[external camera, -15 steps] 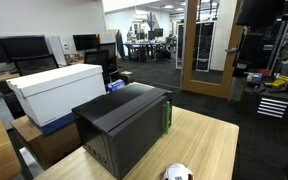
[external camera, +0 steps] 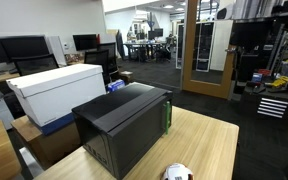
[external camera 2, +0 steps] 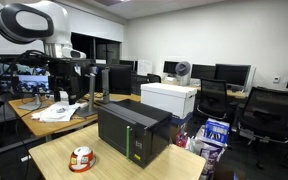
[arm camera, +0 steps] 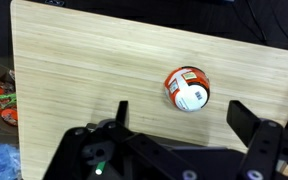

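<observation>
A small round white and red container (arm camera: 187,89) stands on the light wooden table (arm camera: 84,70). In the wrist view it lies ahead of my open gripper, nearer the right finger (arm camera: 240,117) than the left, with clear space on both sides. Nothing is held. Exterior view 2 shows this container (external camera 2: 81,158) near the left end of the table, in front of a black microwave (external camera 2: 141,132). At the bottom edge of exterior view 1 only part of the container (external camera: 177,172) shows. The arm (external camera 2: 49,28) is raised well above the tabletop.
The black microwave (external camera: 124,122) takes up the middle of the table and has a green strip on its front edge. A white box (external camera: 62,90) sits behind it. Bare tabletop (external camera: 206,140) extends to the right of the microwave in exterior view 1.
In exterior view 1 the arm at the upper right has shifted left and changed its angle, and a white part of it now shows. The container and microwave have not moved.
</observation>
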